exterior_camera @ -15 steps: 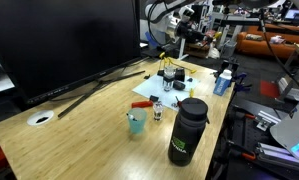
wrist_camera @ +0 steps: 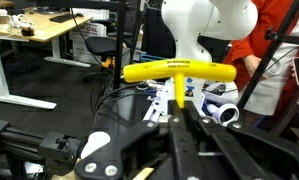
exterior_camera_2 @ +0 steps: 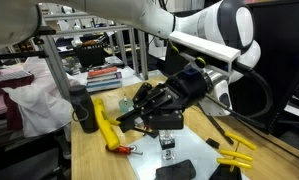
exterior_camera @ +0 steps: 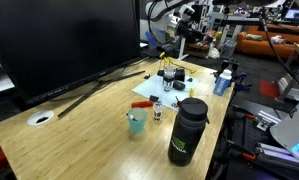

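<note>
In the wrist view a yellow T-shaped tool [wrist_camera: 204, 72] stands out from my gripper, its crossbar wide and its stem running down between the dark fingers. Exterior view 2 shows the same yellow piece [exterior_camera_2: 107, 130] at the end of my gripper [exterior_camera_2: 127, 120], which is shut on it above the table. Far off in exterior view 1, my gripper [exterior_camera: 192, 33] hangs over the back end of the table; its fingers are too small there to read.
A black canister [exterior_camera: 189, 133], teal cup [exterior_camera: 137, 121] and blue bottle [exterior_camera: 223, 80] stand on the wooden table [exterior_camera: 64, 145]. White paper [exterior_camera: 167, 90] lies mid-table, with yellow tools [exterior_camera_2: 235, 157] beside it. The front-left tabletop is largely bare.
</note>
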